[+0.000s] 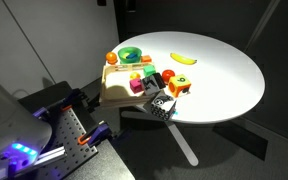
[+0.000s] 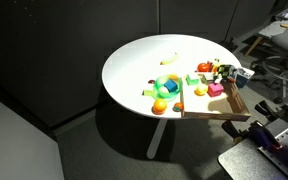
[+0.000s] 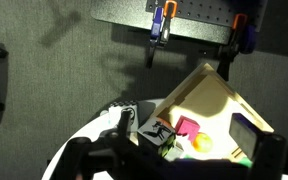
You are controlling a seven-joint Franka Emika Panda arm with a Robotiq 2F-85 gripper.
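Observation:
My gripper is open in the wrist view, its dark fingers far apart with no object held between them. Below it lies a shallow wooden tray point(image 3: 217, 102) holding a pink block point(image 3: 188, 127) and a yellow round item point(image 3: 202, 143). In exterior view 1, the tray point(image 1: 115, 92) sits at the near left of the round white table, with the pink block point(image 1: 136, 86) and a green block point(image 1: 149, 71) inside. Only small dark parts, likely the gripper's, show at that view's top edge.
A green bowl point(image 1: 130, 54) and an orange ball point(image 1: 111, 58) are behind the tray. A patterned cube point(image 1: 178, 85), a red item point(image 1: 168, 76) and a black-and-white item point(image 1: 163, 106) stand to its right. Beyond a banana point(image 1: 183, 58), the table's right side point(image 1: 229, 80) is clear.

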